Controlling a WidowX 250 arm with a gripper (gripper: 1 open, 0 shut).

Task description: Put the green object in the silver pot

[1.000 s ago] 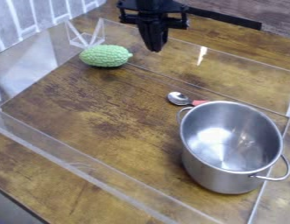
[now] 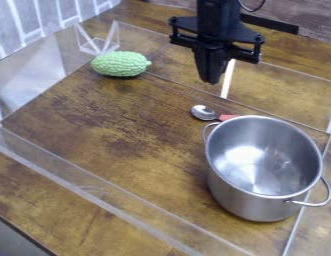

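Note:
The bumpy, light green object (image 2: 121, 64) lies on the wooden table at the back left. A large silver pot (image 2: 261, 165) stands at the front right, and the part of its inside that shows is empty. My black gripper (image 2: 211, 76) points down at the back of the table, right of the green object and behind the pot. It is apart from both. Its dark fingers look close together, but whether there is a gap between them cannot be made out.
A spoon (image 2: 203, 112) with a red handle lies just behind the pot, its handle partly hidden by it. Clear low walls (image 2: 94, 201) border the tabletop. The wood (image 2: 108, 135) left of the pot is bare.
Over the last second my gripper has moved right and nearer the camera, away from the green object. The green object, pot and spoon have stayed put.

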